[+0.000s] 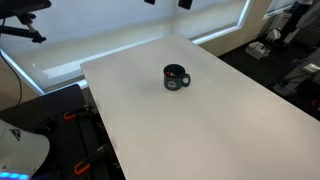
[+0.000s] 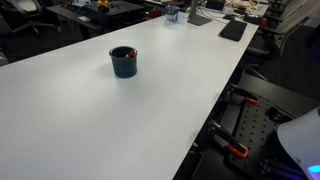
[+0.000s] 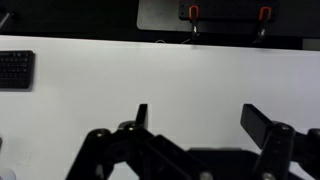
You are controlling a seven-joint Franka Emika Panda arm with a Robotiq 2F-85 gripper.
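Observation:
A dark mug (image 1: 175,80) with a handle stands upright on the white table (image 1: 215,115). Something reddish shows inside its mouth, too small to make out. The other exterior view shows the same mug (image 2: 124,64) on the table's far half. My gripper is open, its two black fingers wide apart over bare white tabletop. No mug appears in the wrist view. Only the fingertips (image 1: 185,4) reach into the top edge of the first exterior view, high above the table and clear of the mug.
A black keyboard (image 3: 15,69) lies at the table's left side in the wrist view. Light-coloured cups (image 2: 181,17) stand at the far end of the table. The robot's base (image 1: 20,150) sits beside the table edge. Around the mug the tabletop is clear.

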